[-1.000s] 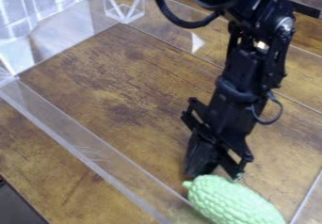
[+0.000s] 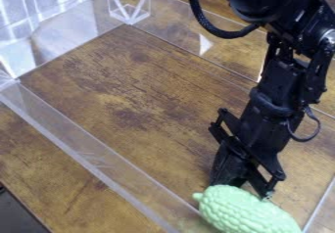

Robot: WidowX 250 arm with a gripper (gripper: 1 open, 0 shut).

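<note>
My black gripper point(image 2: 233, 173) points down at the lower right of the camera view, low over the wooden board and just behind a pale green corn-shaped object point(image 2: 249, 210). Its fingertips are partly hidden by the arm and the green object, and it looks shut, with nothing visible between the fingers. The green object lies at the bottom edge, beside or against the clear plastic wall.
A clear plastic barrier point(image 2: 92, 154) frames the wooden surface point(image 2: 124, 95) on the left, back and right. A white curtain point(image 2: 39, 7) hangs at the upper left. The middle and left of the board are clear.
The arm has shifted to the right, with its fingertips staying low near the green object. The green object has barely moved.
</note>
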